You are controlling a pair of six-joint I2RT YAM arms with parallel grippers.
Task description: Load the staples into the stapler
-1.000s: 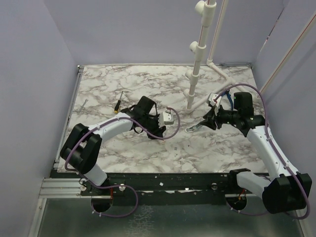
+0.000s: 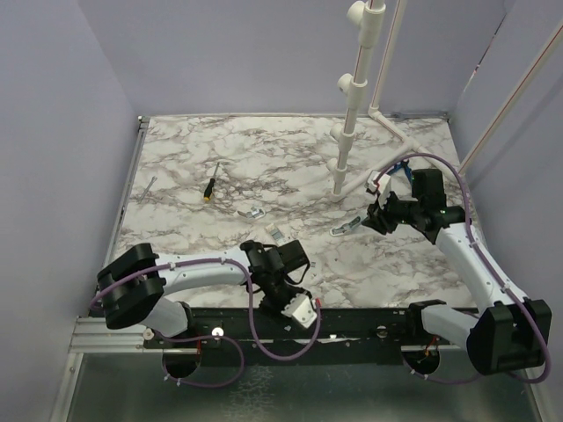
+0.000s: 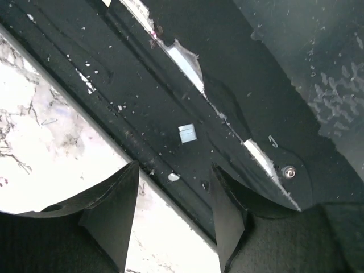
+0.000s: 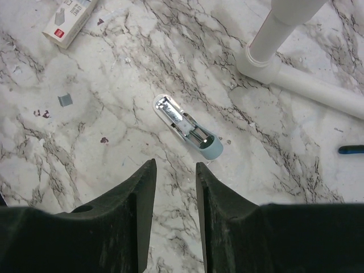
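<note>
The stapler (image 4: 187, 126) lies on the marble table with a silvery inner channel showing; in the top view it is just left of my right gripper (image 2: 378, 218). My right gripper is open, empty, pointing at it. A small staple box (image 4: 68, 20) lies further left, and a small grey piece (image 4: 65, 99) that may be staples sits near it. My left gripper is open and empty over the dark front edge of the table, where a small silvery piece (image 3: 187, 133) lies.
A screwdriver (image 2: 210, 186) and a thin metal tool (image 2: 148, 188) lie at the back left. A white pipe stand (image 4: 307, 85) and a blue-handled tool (image 4: 351, 149) stand or lie at the right. The table's middle back is clear.
My left arm has swung from the middle of the table down to its front edge, uncovering the staple box. The right arm has moved very slightly.
</note>
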